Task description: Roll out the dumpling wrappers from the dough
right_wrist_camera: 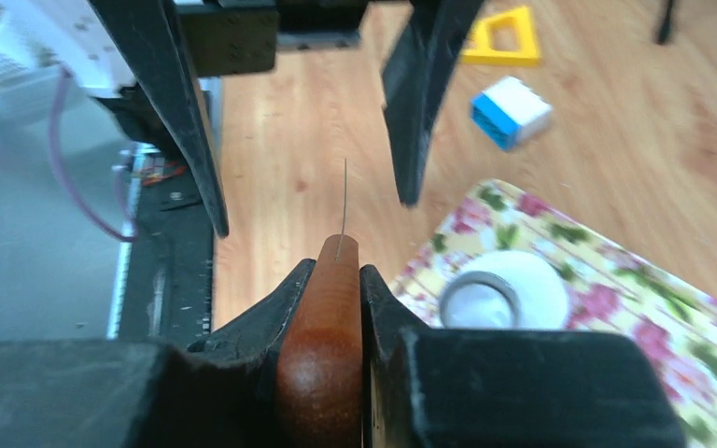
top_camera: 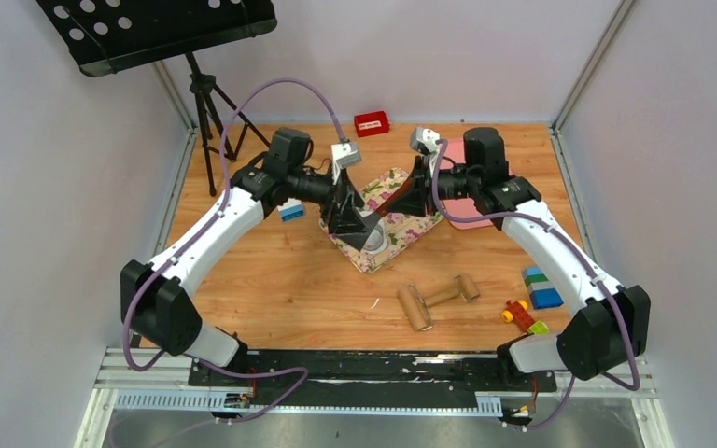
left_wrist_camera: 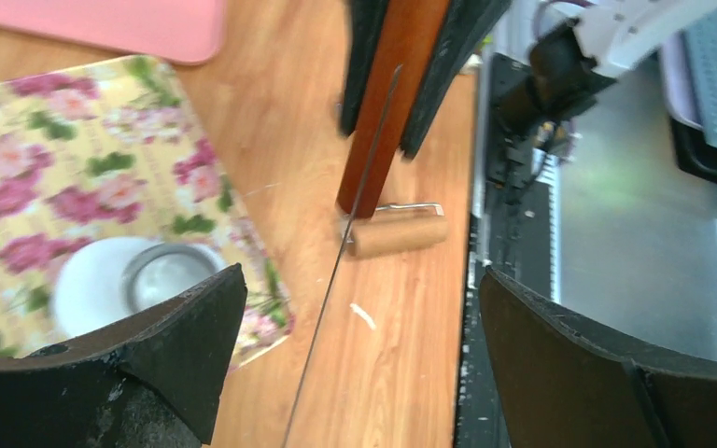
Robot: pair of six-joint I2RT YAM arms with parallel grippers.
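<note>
My right gripper is shut on the brown handle [right_wrist_camera: 322, 373] of a knife. Its wide grey blade [top_camera: 366, 231] points down and left in the top view, and shows edge-on as a thin line in both wrist views. My left gripper stands open, with the blade line running between its spread fingers and apart from both. Beneath, a flowered board [left_wrist_camera: 149, 121] carries a white round piece [left_wrist_camera: 89, 285] and a grey ring [right_wrist_camera: 481, 299]. A wooden roller [top_camera: 415, 309] lies on the table in front.
A pink board [top_camera: 467, 207] lies partly under the right arm. Blue-and-white block [right_wrist_camera: 512, 112], red box [top_camera: 372, 123], block stack [top_camera: 542, 287] and toy [top_camera: 523, 316] stand around. A small white scrap [top_camera: 375, 303] lies on the table. Front left is clear.
</note>
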